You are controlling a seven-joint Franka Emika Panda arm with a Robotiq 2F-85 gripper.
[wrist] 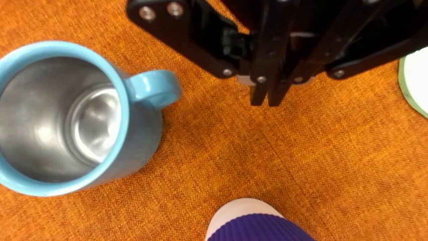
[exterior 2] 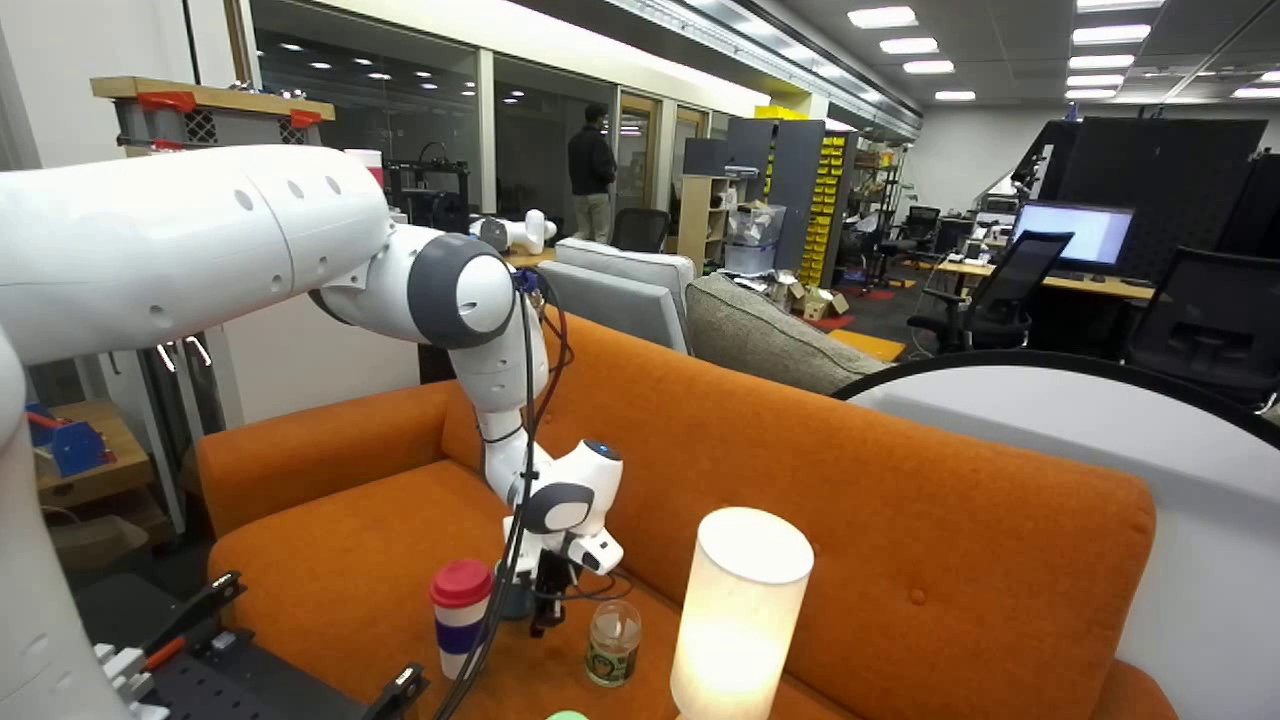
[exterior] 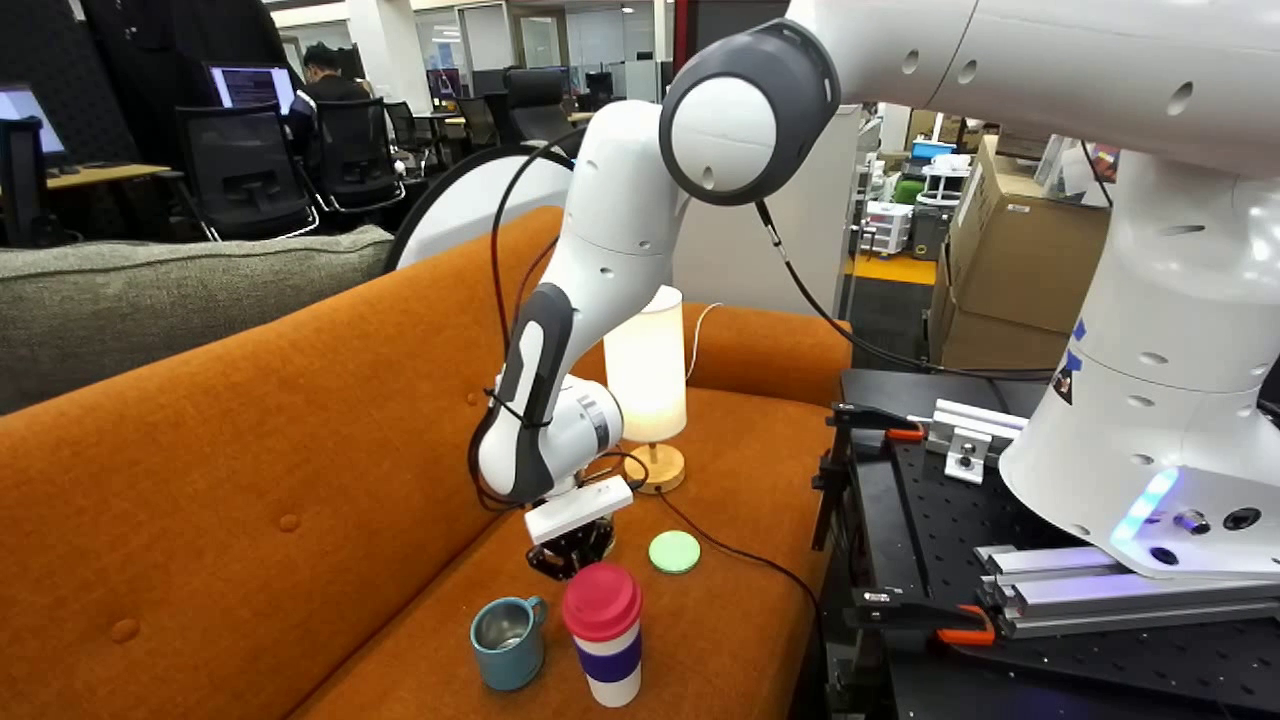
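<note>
My gripper points down over the orange seat, its two black fingers nearly together with a narrow gap and nothing visible between them. Left of it in the wrist view is a blue mug [wrist: 144,132] with an empty steel inside, upright, its handle toward my fingertips but apart from them. A tumbler with a purple band [wrist: 260,229] shows at the bottom edge; its red lid [exterior: 602,600] is seen from outside. A green-rimmed disc [wrist: 417,80] lies to the right. In exterior view 2 a clear glass jar [exterior 2: 613,644] stands beside the gripper [exterior 2: 546,626].
A lit lamp [exterior: 648,372] stands farther along the seat, its cable [exterior: 744,552] running over the seat toward the front edge. The sofa's backrest [exterior: 276,456] rises behind the arm. Bare seat lies between mug and disc.
</note>
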